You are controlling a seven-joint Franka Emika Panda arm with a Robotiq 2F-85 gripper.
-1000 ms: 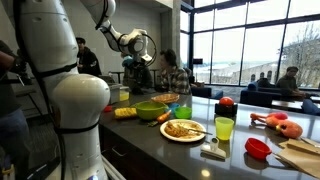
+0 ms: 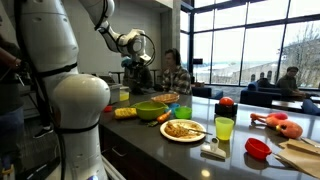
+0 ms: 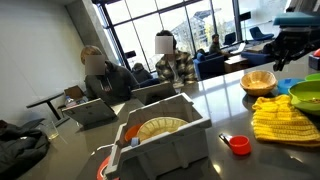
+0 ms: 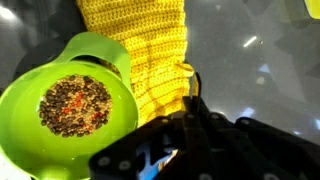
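Observation:
High over the counter in exterior view 1 hangs my gripper, and exterior view 2 shows its dark shape at the upper right. From the wrist view, the gripper reaches in from the bottom right with its fingers close together. It looks shut; what lies between the fingers is too dark to make out. Past the fingertips is a yellow knitted cloth, flat on the counter. Left of the gripper, a green bowl holds a heap of brown and red bits. Exterior view 2 shows the cloth beside the green bowl.
A white plate of food, a yellow-green cup and a red bowl stand on the counter. An orange bowl, a small red cup and a grey bin are in exterior view 2. Bare counter lies right of the cloth.
My gripper has shifted only slightly above the counter in exterior view 1. The objects on the counter have not visibly moved.

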